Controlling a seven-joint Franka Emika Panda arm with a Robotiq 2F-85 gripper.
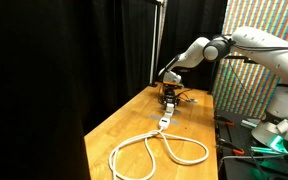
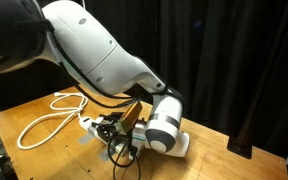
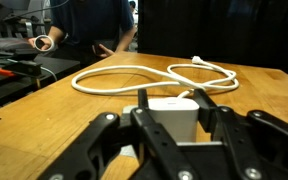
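A white boxy piece (image 3: pixel 174 120) sits between the fingers of my gripper, which is shut on it close above the wooden table. Whether this piece is separate from the white strip-like body (image 1: pixel 165 123) just beyond it cannot be told. From that body a white cord (image 3: pixel 119 75) runs out in loose loops across the table. In exterior view 2 the arm and its black cables largely cover the gripper (image 2: pixel 121 132), and the held piece is hidden there.
The wooden table (image 1: pixel 114 128) is clear to the side of the strip. A small black object (image 2: pixel 241 143) stands near its back edge by the black curtain (image 2: pixel 224 60). In the wrist view a person (image 3: pixel 109 35) is behind the table, with cables and equipment at the left.
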